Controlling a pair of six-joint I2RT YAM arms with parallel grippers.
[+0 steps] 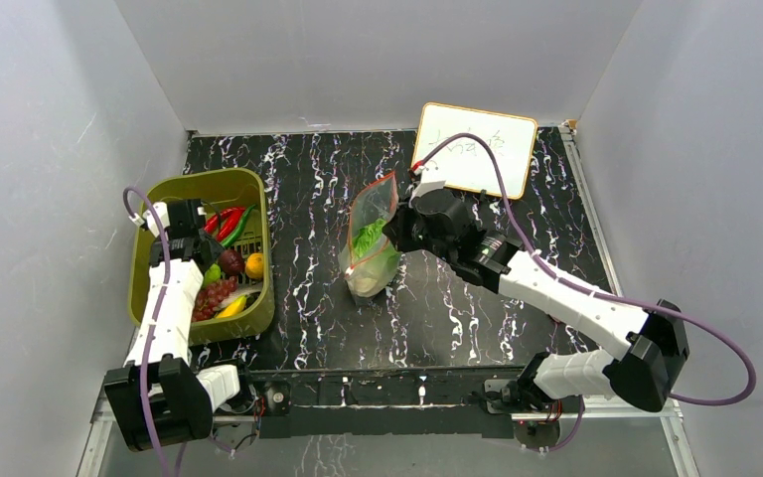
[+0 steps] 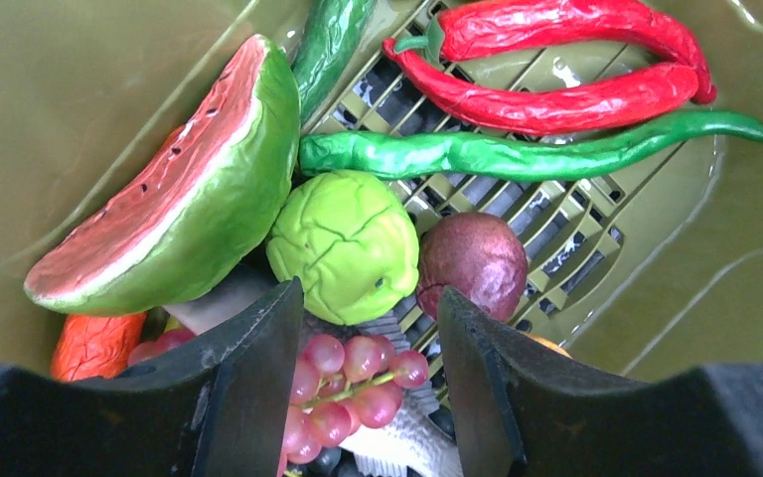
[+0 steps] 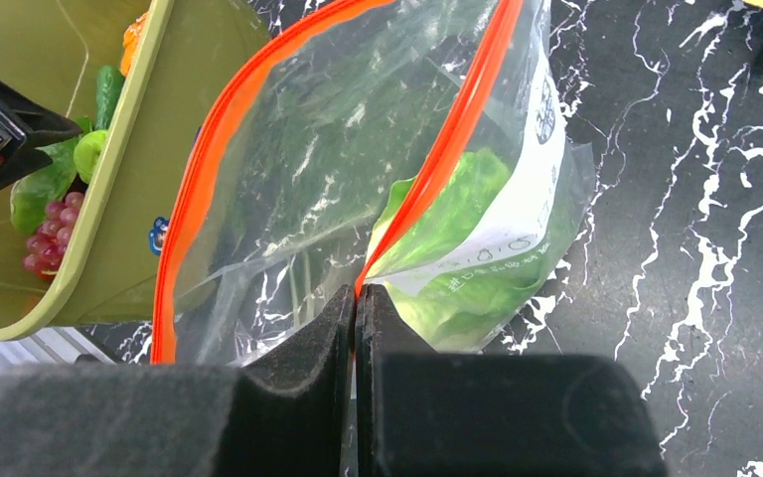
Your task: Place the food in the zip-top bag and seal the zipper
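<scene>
A clear zip top bag (image 1: 363, 268) with orange zipper stands on the black marble table, green leafy food inside. My right gripper is shut on the bag's zipper edge at its mouth, holding it. My left gripper hangs open over the olive basket (image 1: 264, 313), above a green cabbage (image 2: 343, 248), pink grapes (image 2: 348, 397) and a red onion (image 2: 472, 260). A watermelon slice (image 2: 169, 189), red peppers (image 2: 556, 99) and a green pepper (image 2: 556, 159) lie around them.
A whiteboard (image 1: 475, 147) lies at the back right. The table between basket and bag is clear. Grey walls surround the workspace.
</scene>
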